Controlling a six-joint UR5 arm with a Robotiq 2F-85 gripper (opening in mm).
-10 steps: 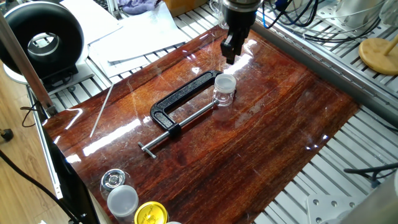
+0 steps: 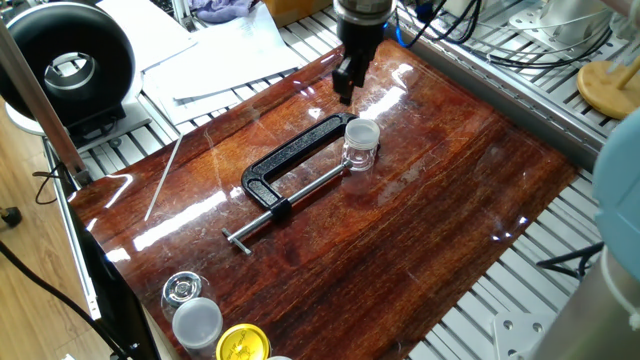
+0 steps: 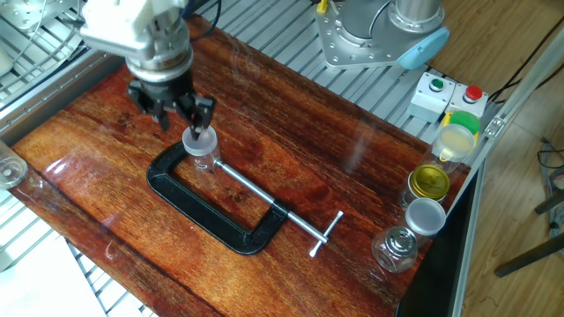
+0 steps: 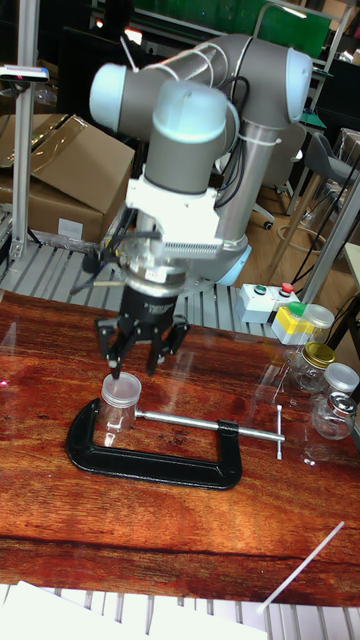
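Observation:
A clear jar with a frosted white lid (image 2: 362,134) stands upright at the end of a black G-clamp (image 2: 290,158), within the clamp's mouth by the tip of its screw. The clamp lies flat on the glossy brown board, and its silver screw (image 3: 251,187) points toward the jar (image 3: 202,148). Above the jar hangs my gripper (image 4: 130,365), its two black fingers spread wide with nothing between them. In the third exterior view the jar's lid (image 4: 120,389) shows just below the fingertips, apart from them.
Several lidded jars stand along one board edge, among them a gold-lidded one (image 3: 429,182) and a white-lidded one (image 3: 425,217). A thin white rod (image 2: 163,178) lies near another edge. Wide stretches of the board (image 2: 440,190) are bare.
My gripper has shifted to the left in exterior view 1, staying above the board. The jar and clamp have not moved.

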